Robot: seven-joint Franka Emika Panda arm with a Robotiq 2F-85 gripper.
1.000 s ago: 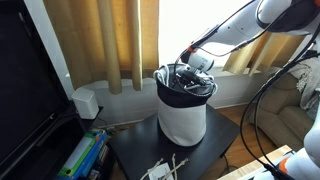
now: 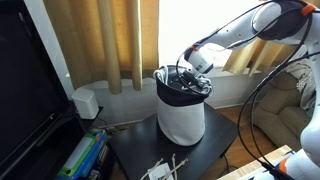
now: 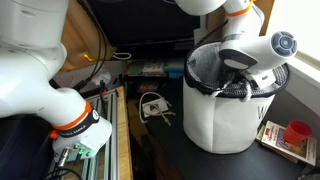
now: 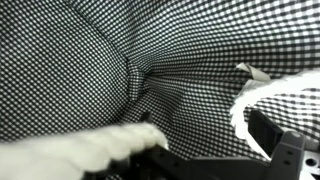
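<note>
A tall white basket [image 2: 181, 122] with a dark lining folded over its rim stands upright on the black table. Its mouth takes in my gripper [image 3: 240, 86], which reaches down from above. The wrist view is filled by the black-and-white checked lining [image 4: 190, 65], creased toward the middle. A thick white rope [image 4: 85, 152] crosses close to the camera at lower left, blurred. More white rope [image 4: 262, 92] lies at the right, against a black finger [image 4: 265, 132]. Rope hides much of the other finger, so whether the fingers hold anything cannot be told.
On the black table [image 3: 205, 162] a red cup [image 3: 297, 132] stands right of the basket. A white looped cord [image 3: 155, 104] lies to its left. Behind are yellow curtains [image 2: 132, 40] and a window. The table's front is mostly clear.
The arm's upper link sits a little lower in view than one second ago. My gripper stays at the basket's mouth, and the basket keeps its place.
</note>
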